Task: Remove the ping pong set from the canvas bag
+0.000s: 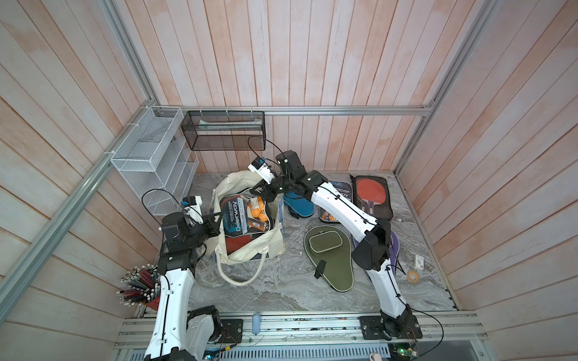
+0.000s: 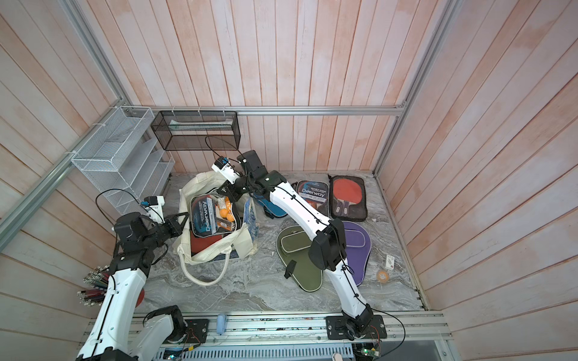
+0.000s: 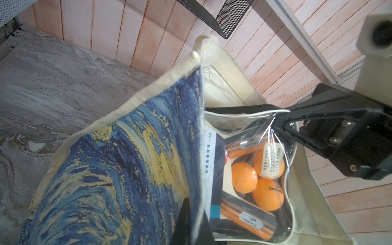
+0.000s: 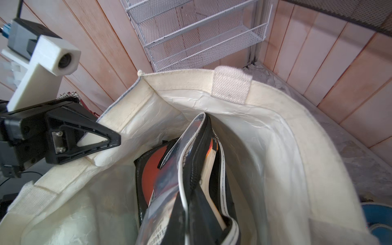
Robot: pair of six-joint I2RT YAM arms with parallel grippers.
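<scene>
The cream canvas bag (image 1: 265, 248) stands open at the left of the table, with a painted blue-and-yellow side (image 3: 122, 171). My left gripper is shut on the rim of that side. In the bag's mouth, a clear-fronted ping pong set (image 1: 234, 217) with orange balls (image 3: 244, 177) hangs tilted. My right gripper is shut on its piped upper edge. Below it in the bag, part of another case with a red paddle (image 4: 152, 173) shows. How deep the set's lower end reaches is hidden.
Right of the bag lie a blue case (image 1: 299, 204), a Deerway case (image 2: 313, 195), a red paddle case (image 1: 371, 191), an olive case (image 1: 334, 264) and a purple case (image 2: 359, 255). Wire baskets (image 1: 225, 129) hang behind. Bare tabletop (image 1: 283, 288) lies in front.
</scene>
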